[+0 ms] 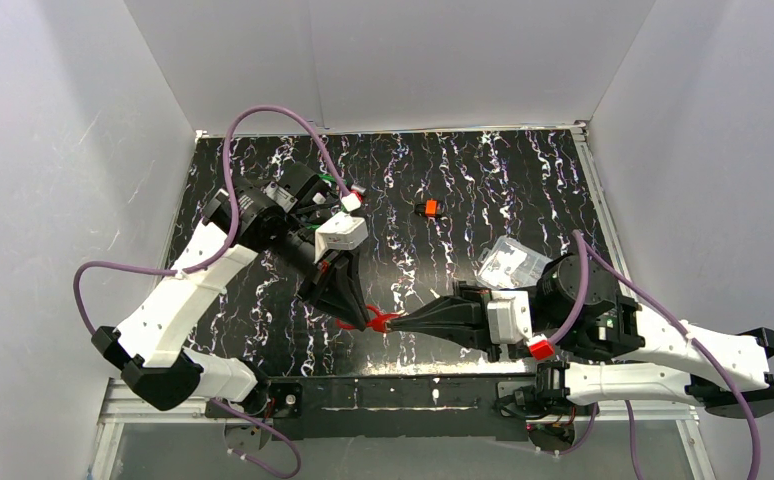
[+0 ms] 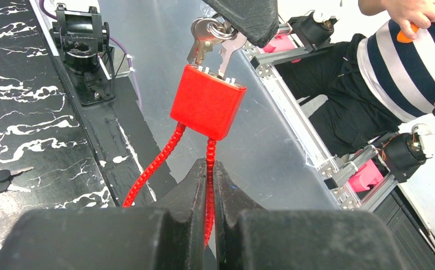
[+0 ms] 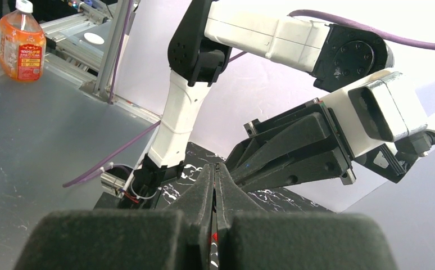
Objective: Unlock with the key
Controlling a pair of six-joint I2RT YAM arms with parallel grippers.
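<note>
A red padlock [image 2: 208, 101] with a red beaded cord [image 2: 155, 169] shows in the left wrist view. My left gripper is shut on a strand of that cord, just below the lock body. Three keys hang from one ring [image 2: 222, 31]; the tip of the right-hand key [image 2: 230, 52] meets the lock's top face. The other keys hang beside it. The dark fingertips [image 2: 253, 19] of my right gripper are shut on the keys at their ring end. From above, both grippers meet around the red lock [image 1: 379, 323].
An orange and black object [image 1: 430, 208] lies on the dark marbled table, with a clear box [image 1: 511, 264] at right. Another set of keys [image 2: 1, 179] rests on the table. A green item [image 1: 328, 179] is partly hidden behind the left arm.
</note>
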